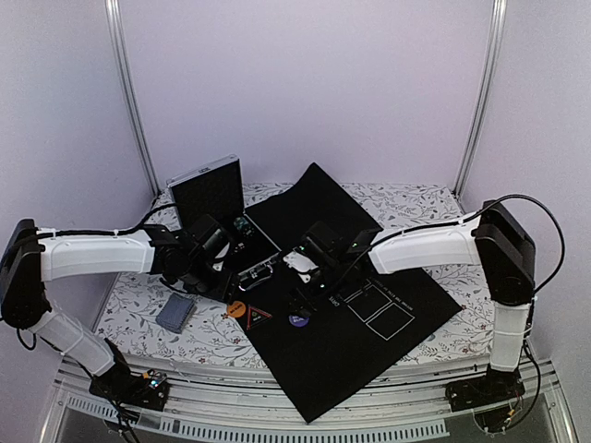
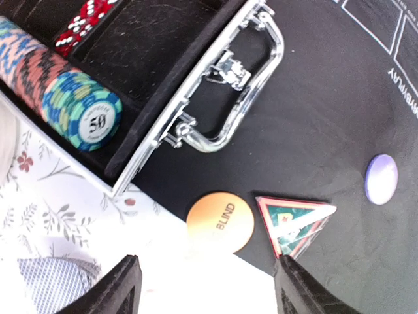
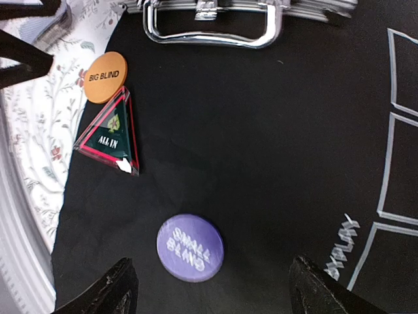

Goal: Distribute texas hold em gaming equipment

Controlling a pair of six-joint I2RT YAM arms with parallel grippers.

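My right gripper is open over the purple SMALL BLIND disc [image 3: 189,247] on the black mat [image 3: 261,150]. My left gripper, fingers apart and empty, hangs near the orange BIG BLIND disc [image 2: 220,221]. The triangular ALL IN marker [image 3: 112,131] lies beside that disc. The open case [image 1: 205,194] holds chip stacks [image 2: 85,112] and red dice [image 2: 78,26].
A blue-grey card deck [image 1: 174,313] lies on the floral cloth at the left. Printed card boxes [image 1: 379,309] run across the mat's right part. The mat's front portion is clear.
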